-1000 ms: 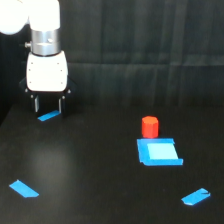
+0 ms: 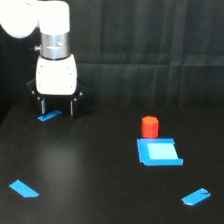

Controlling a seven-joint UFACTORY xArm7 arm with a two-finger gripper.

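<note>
A red block [image 2: 150, 127] stands on the dark table at right of centre. Directly in front of it lies a square [image 2: 161, 152] with a pale middle and blue tape edges; the block is at its back left edge. Over at the back left, well apart from the block, my gripper [image 2: 58, 105] points down, open, with its two dark fingers spread and nothing visible between them.
Blue tape strips lie at the back left [image 2: 49, 115] by the gripper, at the front left [image 2: 24, 189] and at the front right [image 2: 196, 197]. A dark curtain [image 2: 150, 50] hangs behind. The table's middle is clear.
My gripper has shifted a little to the right and slightly lower in the picture, still open. The red block, the square and the tape strips have not moved.
</note>
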